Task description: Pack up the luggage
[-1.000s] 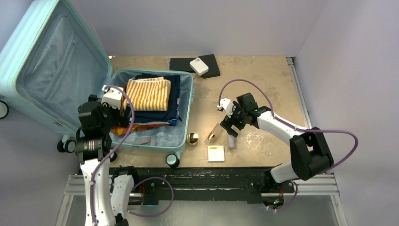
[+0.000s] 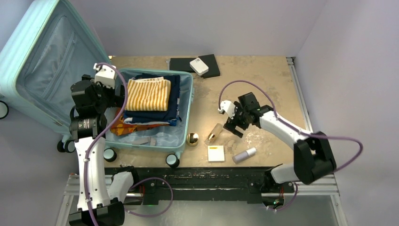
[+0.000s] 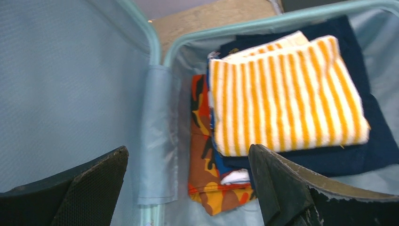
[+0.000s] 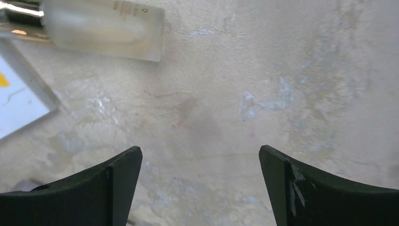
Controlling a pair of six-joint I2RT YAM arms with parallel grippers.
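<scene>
An open light-blue suitcase [image 2: 187, 113] holds folded clothes: a yellow-striped cloth [image 3: 287, 99] on navy fabric [image 2: 173, 101], with orange patterned cloth [image 3: 202, 188] beneath. My left gripper is open over the suitcase's left part, nothing between its fingers. My right gripper is open above bare table, near a clear bottle [image 4: 103, 30]. A grey cylinder [image 2: 243, 155] lies near the front edge, beside a white square pad [image 2: 216, 155]. A gold round object [image 2: 192, 139] sits beside the suitcase.
Dark flat items [image 2: 211, 66] and a white small device [image 2: 199, 66] lie at the back. The suitcase lid [image 2: 51, 66] stands raised at left. Table [image 2: 268, 70] is clear at back right.
The left arm has moved left and slightly back. My right gripper has shifted slightly right; the grey cylinder below it now lies further toward the front, at another angle.
</scene>
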